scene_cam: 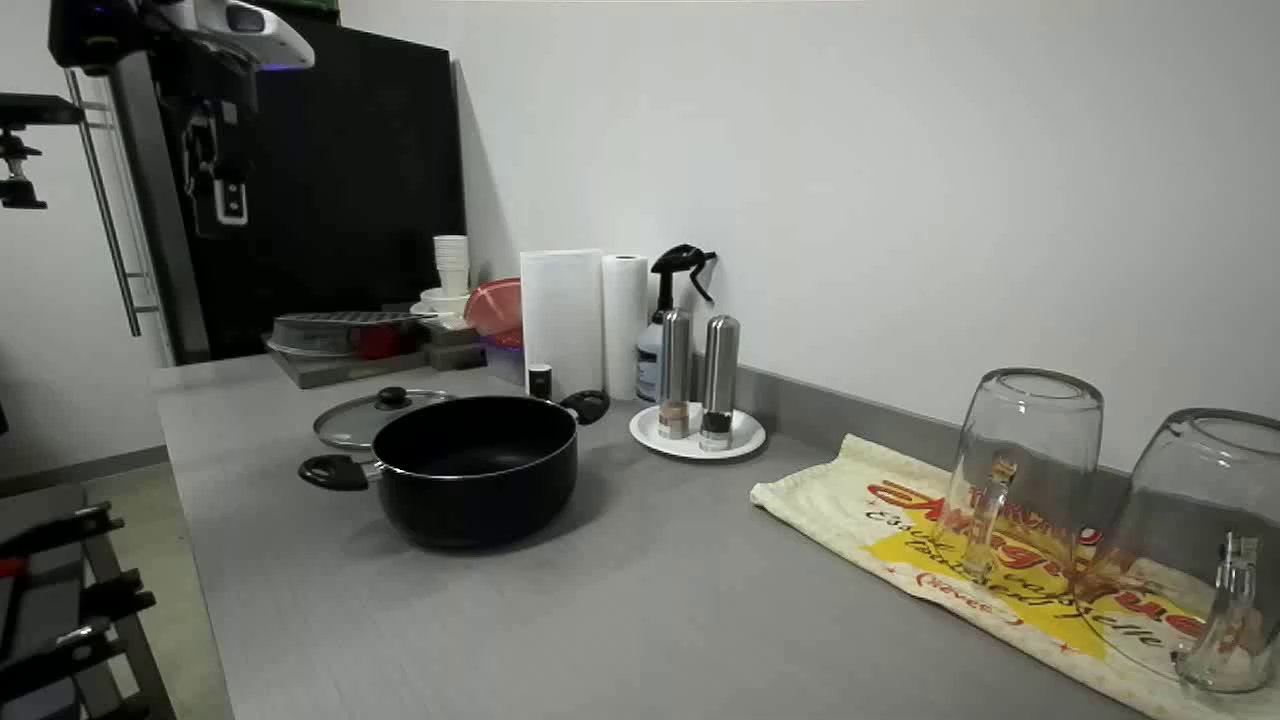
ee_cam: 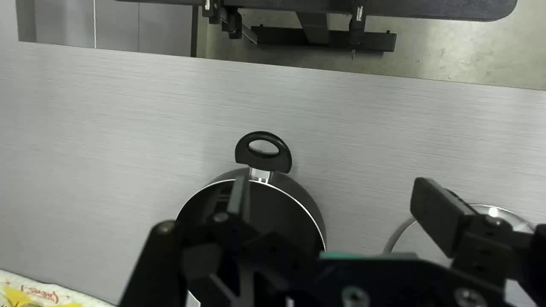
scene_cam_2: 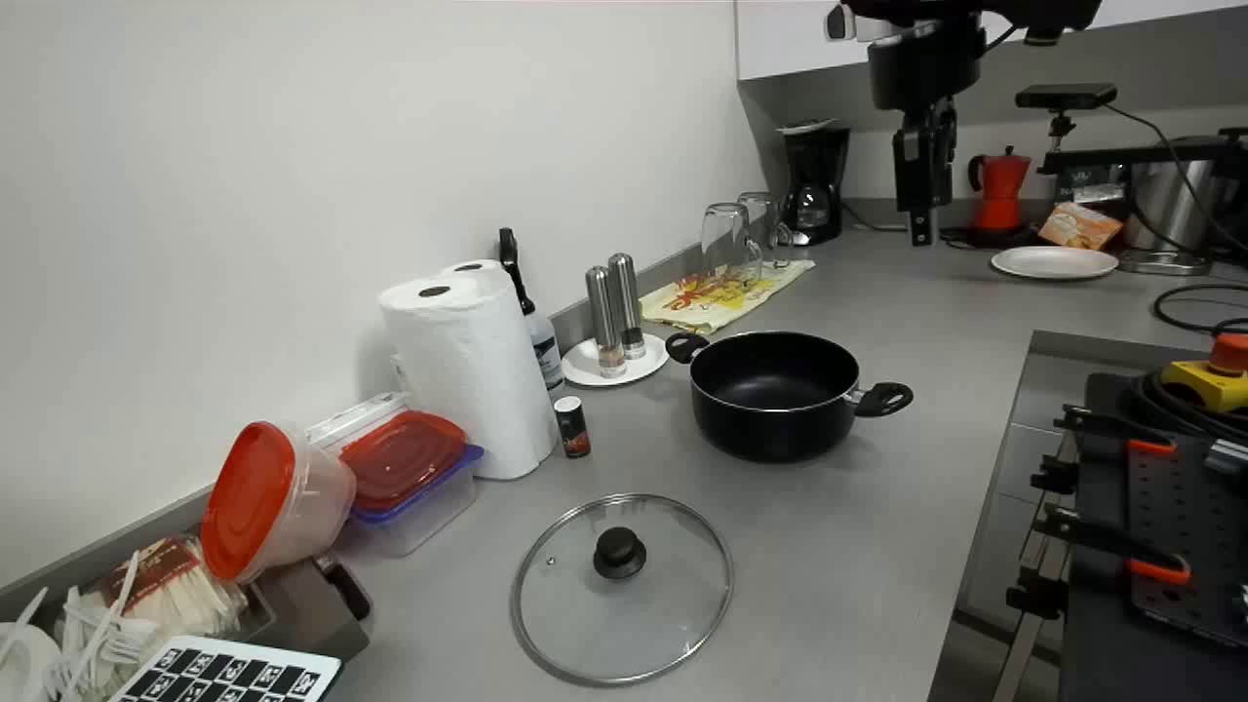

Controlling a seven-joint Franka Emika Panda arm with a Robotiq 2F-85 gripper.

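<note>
A black two-handled pot [scene_cam_2: 774, 404] stands uncovered on the grey counter, and its inside looks empty. Its glass lid [scene_cam_2: 622, 591], with a black knob, lies flat on the counter beside it. High above the counter hangs my gripper, its fingers [ee_cam: 435, 215] spread wide with nothing between them. Seen from the wrist, the gripper body covers part of the pot [ee_cam: 271, 204] and much of the lid [ee_cam: 409, 240]. In exterior view 1 the gripper [scene_cam: 218, 198] is at the upper left, well clear of everything on the counter.
Along the wall are a white plate [scene_cam: 741, 450] with two grinders, paper towel rolls [scene_cam_2: 468, 374], a spray bottle [scene_cam_2: 543, 333] and plastic containers [scene_cam_2: 415, 468]. Upturned glass mugs [scene_cam: 1026, 480] rest on a printed cloth [scene_cam: 864, 516]. The front counter strip [ee_cam: 128, 117] is bare.
</note>
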